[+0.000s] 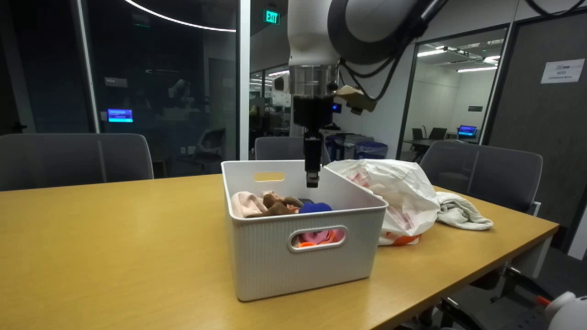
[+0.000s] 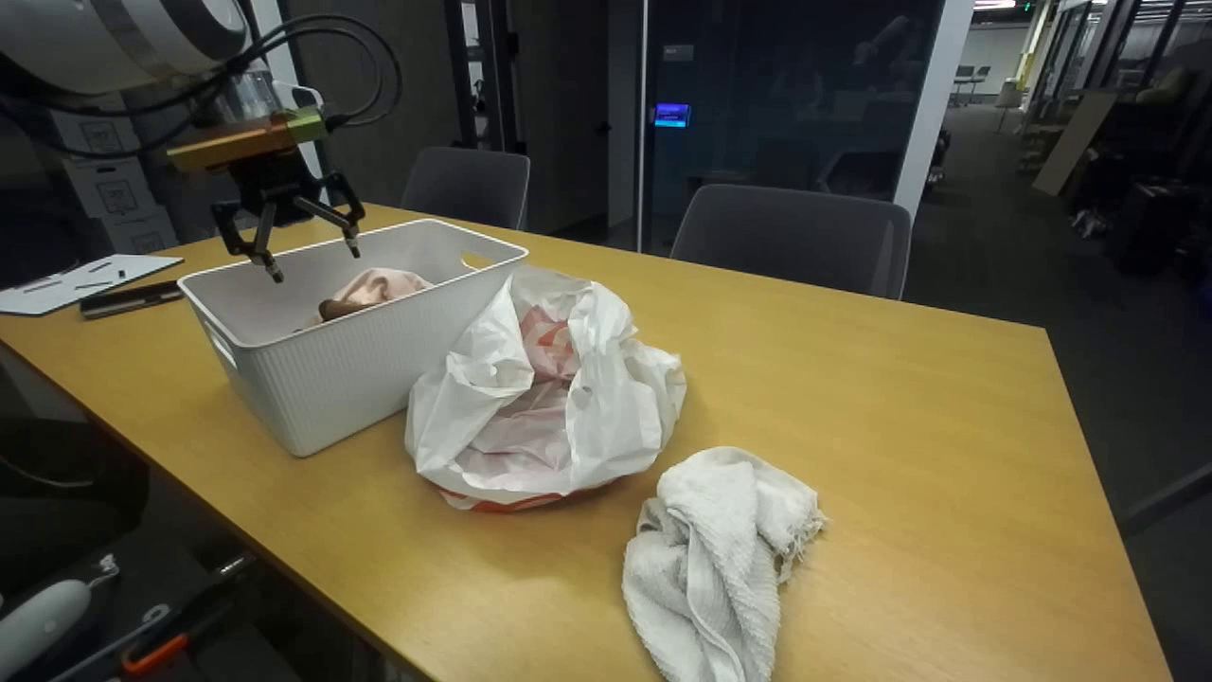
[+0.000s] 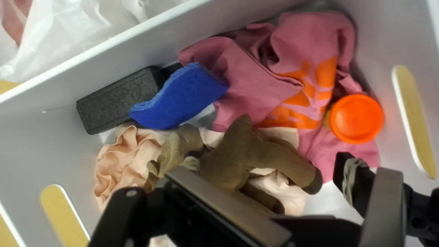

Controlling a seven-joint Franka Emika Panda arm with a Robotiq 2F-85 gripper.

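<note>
A grey-white bin stands on the table, holding cloths and small items. My gripper points down into its mouth, fingers spread wide and open, nothing between them. In the wrist view, a brown glove-like item lies partly hidden beneath the fingers. Beside it are a peach cloth, a blue sponge-like piece, a black eraser-like block, and a pink cloth with orange print. An orange round lid sits at the bin's right end.
A crumpled white plastic bag stands against the bin's long side. Farther along lies a white towel. Pens and a white board rest behind the bin. Much of the table is bare.
</note>
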